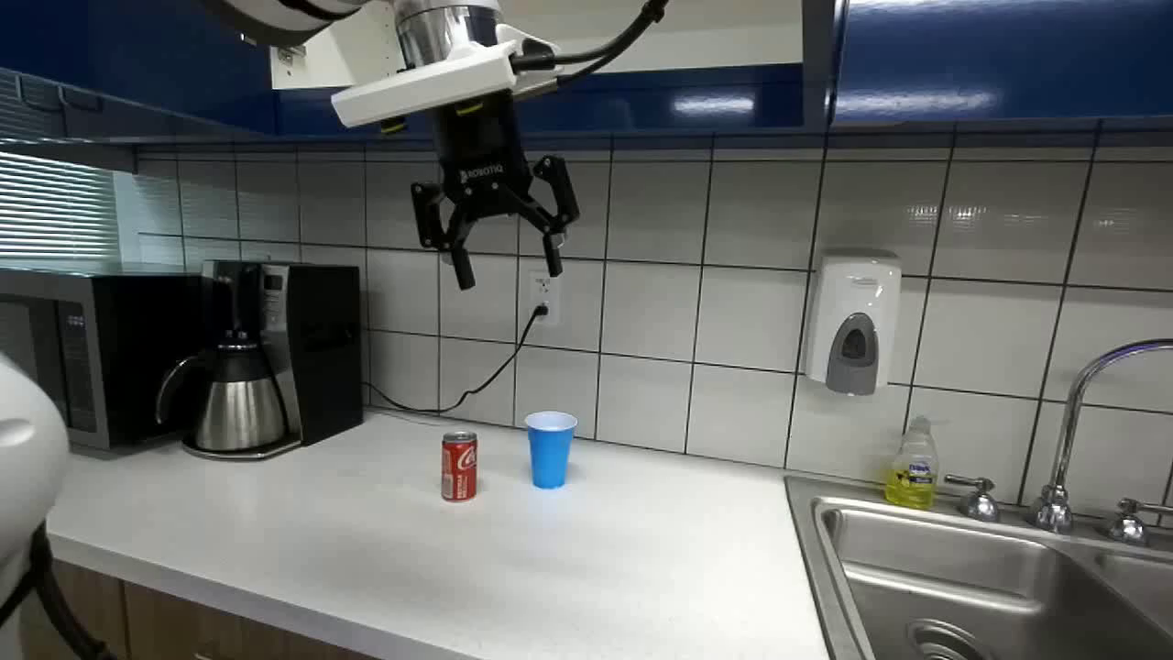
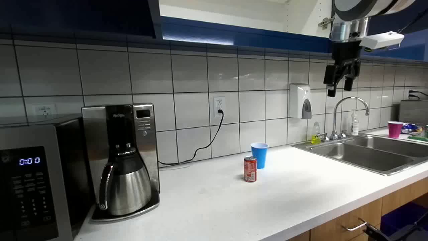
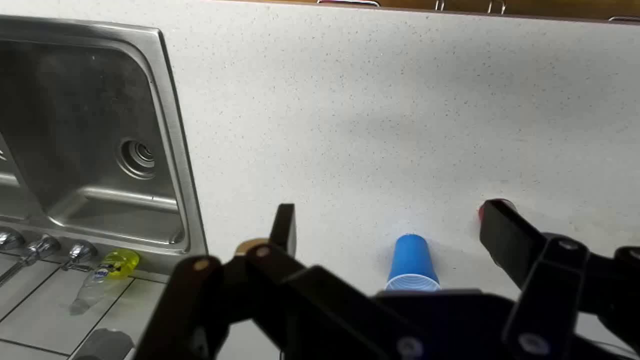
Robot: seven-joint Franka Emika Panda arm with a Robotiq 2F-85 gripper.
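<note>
My gripper (image 1: 508,275) hangs high above the counter, open, with nothing between its fingers. A blue cup (image 1: 551,451) stands upright on the counter close to the tiled wall. Beside it is a red soda can (image 1: 459,467), also upright and a little apart from the cup in exterior view 1. From the other side, the can (image 2: 250,169) partly covers the cup (image 2: 260,154). In the wrist view the cup (image 3: 412,259) shows far below between the fingers, while one finger hides most of the can (image 3: 497,206).
A coffee maker (image 2: 148,120) with a steel carafe and a microwave (image 2: 48,132) occupy the left end. The sink (image 1: 814,550), yellow soap bottle (image 1: 914,467) and wall dispenser (image 1: 854,321) are to the right. Above, a cabinet stands open. The front of the counter (image 1: 616,583) is clear.
</note>
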